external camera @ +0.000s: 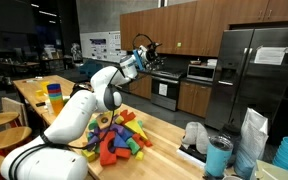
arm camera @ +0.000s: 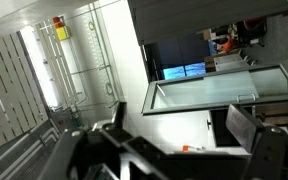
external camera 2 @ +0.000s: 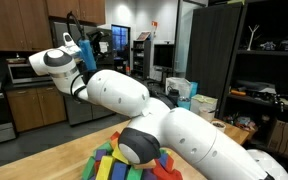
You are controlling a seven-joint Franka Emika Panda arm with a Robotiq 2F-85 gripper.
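Observation:
Far above the table, my gripper [external camera: 149, 46] is held up at the end of the stretched white arm [external camera: 106, 80], away from everything on the tabletop. In the wrist view the gripper is open, its two dark fingers wide apart and only the room behind showing between them. A pile of coloured blocks [external camera: 116, 143] in red, blue, green and yellow lies on the wooden table beside the arm's base. From the other side, the arm hides part of these blocks [external camera 2: 122, 167].
A stack of coloured pieces [external camera: 55, 96] stands at the table's left. To the right are a blue tub [external camera: 218, 154], a white bag [external camera: 252, 137] and a grey cloth-like item [external camera: 196, 135]. Bare wood lies between the blocks and these. Stools [external camera: 6, 138] stand left of the table.

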